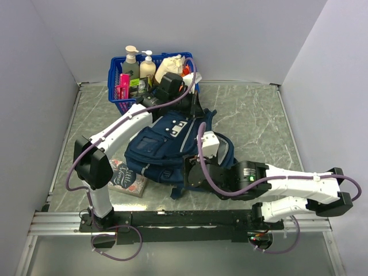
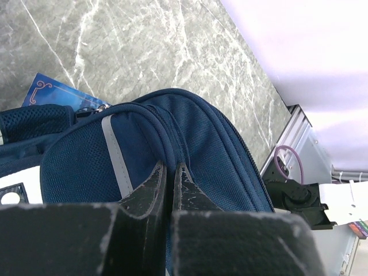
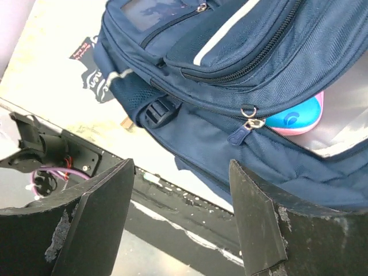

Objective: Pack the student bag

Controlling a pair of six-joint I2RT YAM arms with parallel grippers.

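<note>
The navy backpack (image 1: 158,144) lies on the grey floor in the top view. My left gripper is shut on the backpack's upper edge, at the back of the bag. My right gripper is open above the front of the bag. Below it, in the right wrist view, a zipper pull (image 3: 240,132) hangs beside the bag's opening, where a pale lining and a blue-and-pink item (image 3: 290,118) show inside. A blue card (image 2: 54,92) lies behind the bag.
A blue basket (image 1: 118,66) packed with bottles and other items stands at the back left. A patterned flat package (image 1: 123,181) lies left of the bag. The floor to the right is clear.
</note>
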